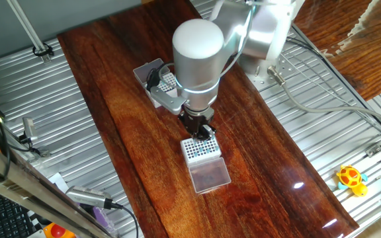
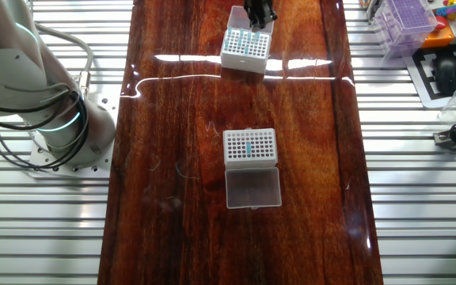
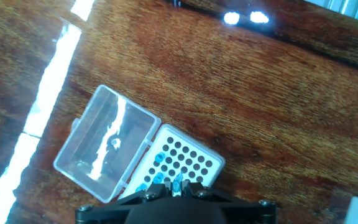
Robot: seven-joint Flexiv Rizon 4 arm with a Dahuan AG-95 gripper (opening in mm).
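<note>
A white rack (image 1: 201, 151) with rows of round holes stands on the table, its clear lid open beside it. Several light-blue pieces sit in its holes, such as a blue piece (image 3: 160, 157) in the wrist view. Right over this rack, my gripper points down with its fingers close together. A slim pale-blue tube (image 3: 178, 180) shows between the fingertips, and the gripper looks shut on it. How far its lower end clears the holes is hard to tell.
A second white rack (image 2: 250, 148) with an open clear lid (image 2: 252, 188) holds blue in its middle column. Bare wood lies between the racks. Off the table are a toy turtle (image 1: 352, 177) and a purple box (image 2: 406, 24).
</note>
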